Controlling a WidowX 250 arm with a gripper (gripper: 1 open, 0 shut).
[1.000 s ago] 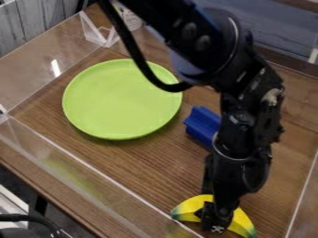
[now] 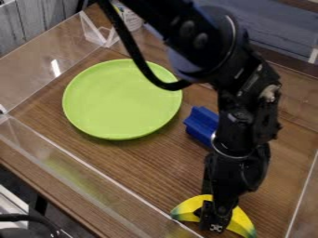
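Observation:
My black arm reaches down the right half of the view, with the gripper low over a yellow banana at the bottom right. The gripper's tip overlaps the middle of the banana, and its fingers are dark, so whether they are open or closed on it cannot be made out. A green plate lies at the upper left. A blue block sits behind the arm at the middle.
The wooden tabletop is mostly clear at the lower left. Clear panels edge the table on the left, front and right. A white item stands at the back left, near the top edge.

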